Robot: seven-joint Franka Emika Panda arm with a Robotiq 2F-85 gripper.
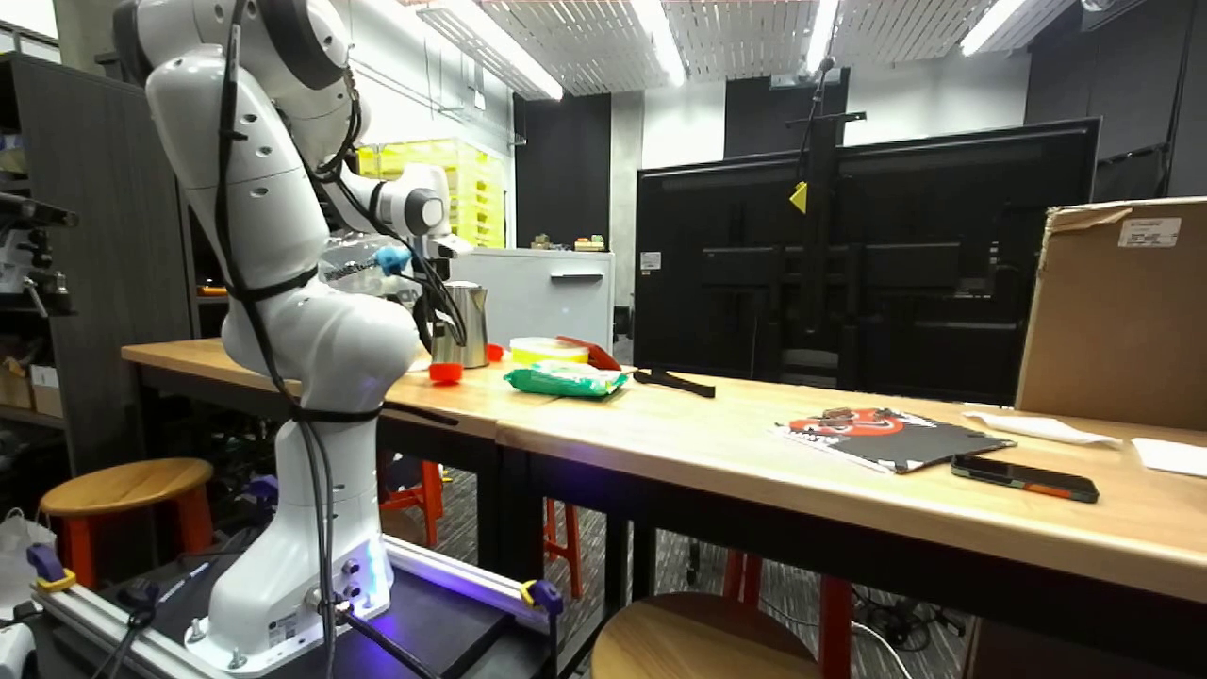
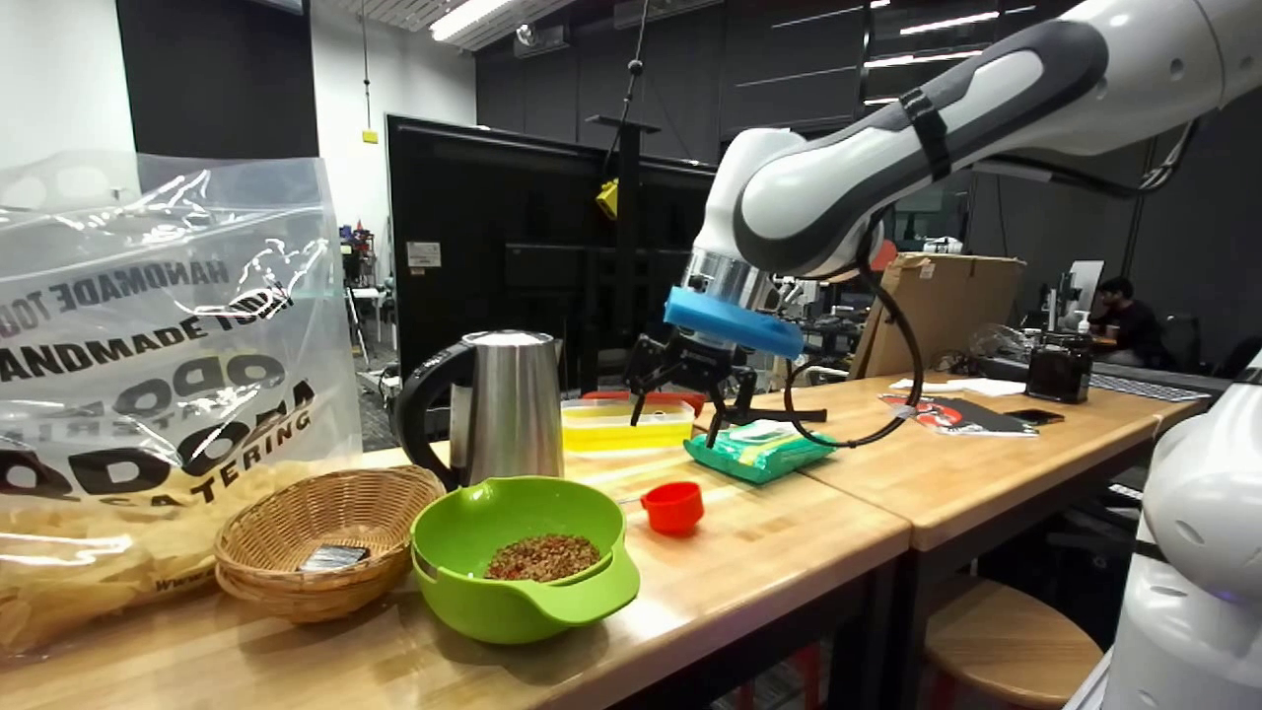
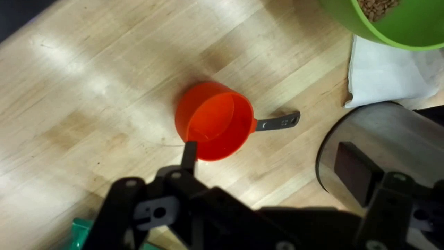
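A red measuring cup point(image 3: 214, 121) with a dark handle lies tilted on the wooden table, its open side partly facing the wrist camera. It also shows as a red cup point(image 2: 673, 508) behind and to the right of the green bowl in exterior view 2. Above the table, my gripper point(image 2: 675, 428) stands open, its two fingers apart with nothing between them. In the wrist view one fingertip point(image 3: 189, 155) overlaps the cup's lower rim, while the other finger point(image 3: 358, 173) appears over the steel kettle. The cup is below the gripper, apart from it.
A steel kettle point(image 2: 511, 408), a green bowl point(image 2: 521, 615) with brown pellets and a wicker basket point(image 2: 310, 592) stand close by. Across the table are a yellow-filled container point(image 2: 627, 428) and a green packet point(image 2: 763, 450). Bare table lies around the cup.
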